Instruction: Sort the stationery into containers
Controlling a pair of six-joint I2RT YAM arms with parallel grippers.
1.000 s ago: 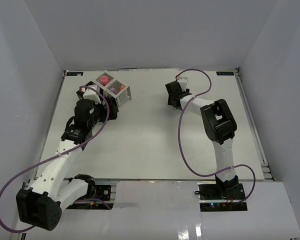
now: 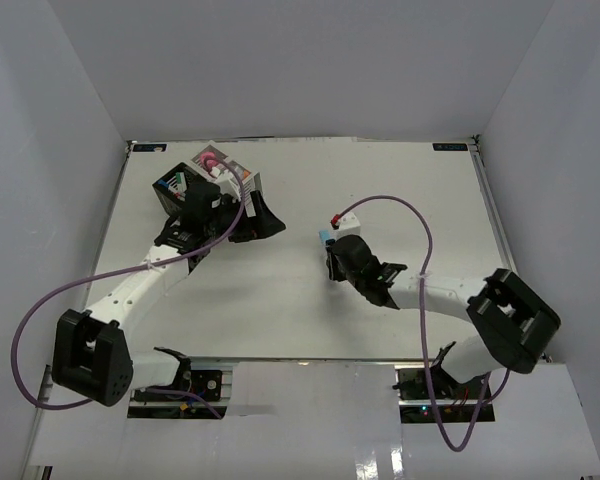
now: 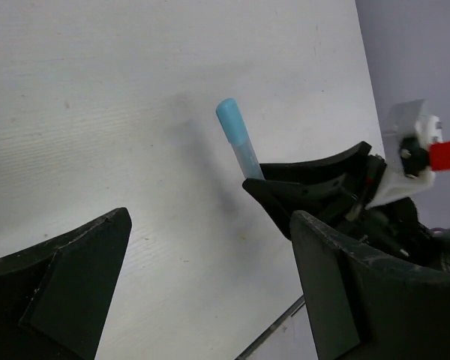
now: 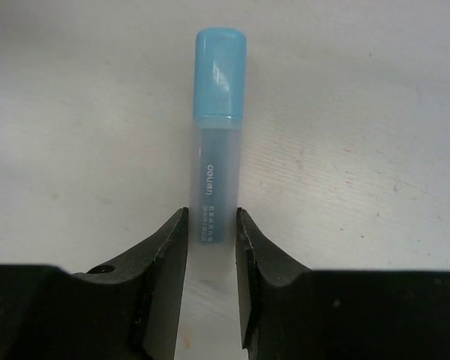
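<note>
A blue-capped marker with a translucent barrel [image 4: 219, 75] is gripped near its lower end by my right gripper, which is shut on it over the white table. In the left wrist view the same marker [image 3: 231, 120] juts up from the right gripper's fingertips. My left gripper [image 2: 262, 225] hangs open to the left of it, with nothing between its wide-spread fingers [image 3: 67, 285]. The containers [image 2: 215, 160], with small pink and other coloured items inside, stand at the back left, partly hidden by the left arm.
The table [image 2: 380, 160] is bare across the middle, back right and front. Grey walls surround it at the back and both sides.
My right gripper has come down-left toward the middle front with the marker now visible in it. My left gripper has moved right, away from the containers.
</note>
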